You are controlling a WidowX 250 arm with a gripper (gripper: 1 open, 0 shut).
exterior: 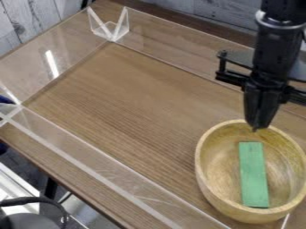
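The black gripper point(259, 120) points down at the right side of the camera view, its fingertips close together, with nothing seen between them. It hangs just above the back rim of a light wooden bowl point(213, 188) at the lower right. A green rectangular block point(252, 174) lies inside the bowl.
The wooden tabletop point(120, 107) is clear across the left and middle. Clear plastic walls or corner pieces point(110, 27) line its back and left edges. Black cables lie off the table at the lower left.
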